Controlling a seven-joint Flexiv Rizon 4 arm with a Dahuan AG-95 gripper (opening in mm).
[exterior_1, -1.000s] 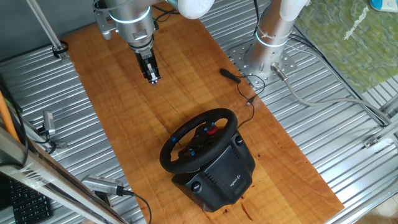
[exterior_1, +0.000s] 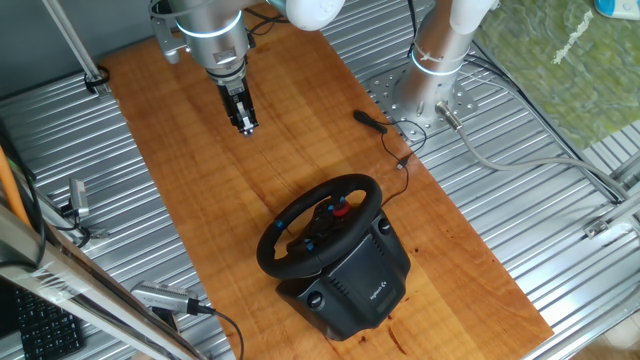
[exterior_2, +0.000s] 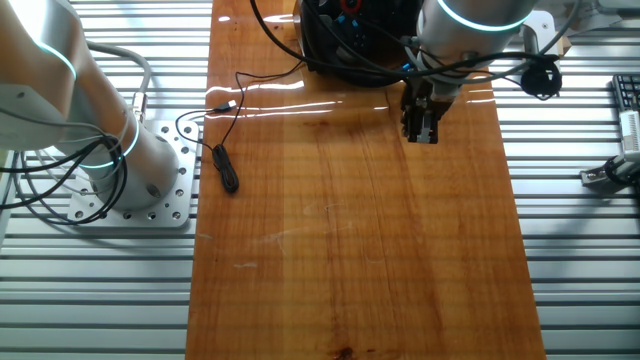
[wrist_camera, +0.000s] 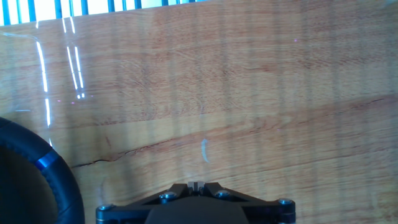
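Note:
A black racing wheel unit stands on the wooden board, its round steering wheel (exterior_1: 268, 246) tilted up over a boxy base (exterior_1: 365, 290). Blue marks and a red dial show on the wheel's hub. Above bare wood, clear of the wheel, my gripper (exterior_1: 246, 130) points downward. In the wrist view its fingertips meet at the bottom centre, with nothing showing between them. Part of the wheel rim (wrist_camera: 65, 190) enters that view at the lower left. Behind the arm and its cables, the second exterior view shows only some of the wheel unit (exterior_2: 350, 45).
A bundled black cable (exterior_1: 370, 121) lies near the board's edge by the robot's base (exterior_1: 425, 95). Slatted metal surrounds the wooden board (exterior_2: 300, 280). A small metal camera (exterior_1: 165, 297) is mounted beside the board, with a keyboard (exterior_1: 48, 325) close by. Much of the board is bare.

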